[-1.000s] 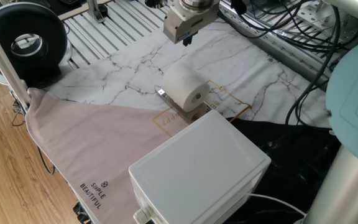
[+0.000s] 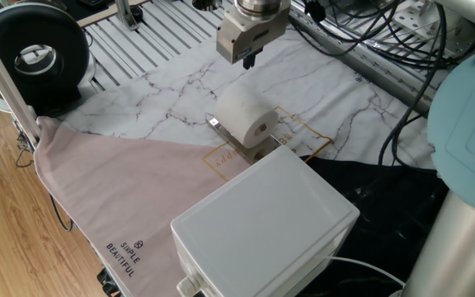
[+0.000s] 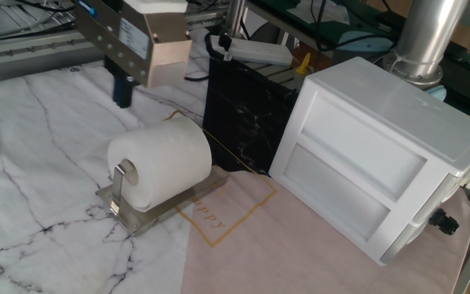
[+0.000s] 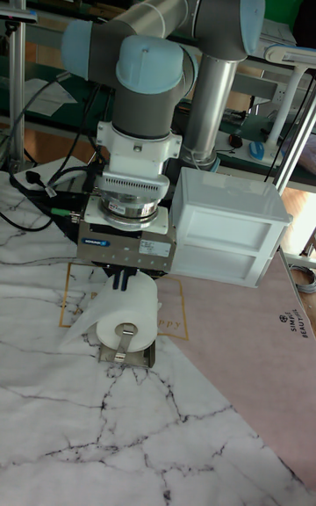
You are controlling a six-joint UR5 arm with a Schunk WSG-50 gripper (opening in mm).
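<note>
A white toilet paper roll [image 3: 163, 163] lies on its side on a metal holder [image 3: 149, 214], resting on the marble-patterned cloth. In exterior view 3 a loose flap of paper [image 4: 86, 317] sticks out to the left of the roll [image 4: 140, 305]. My gripper [image 2: 250, 62] hangs above and beside the roll, pointing down, and appears apart from it in exterior views 1 and 2. Its dark fingers [image 3: 122, 90] look close together; whether they are fully shut is unclear. I see nothing held between them.
Beside the holder stands a white drawer box [image 2: 266, 219], with a black patterned cloth area [image 3: 247, 114] next to it. A black round spool [image 2: 35, 58] is at the far left in exterior view 1. Cables [image 2: 394, 91] run along the table's back edge. Pink cloth [image 2: 122, 177] lies partly under the white drawer box.
My gripper has come slightly lower in exterior view 1, with its tips showing a little further down. The roll, holder and drawer box have not moved.
</note>
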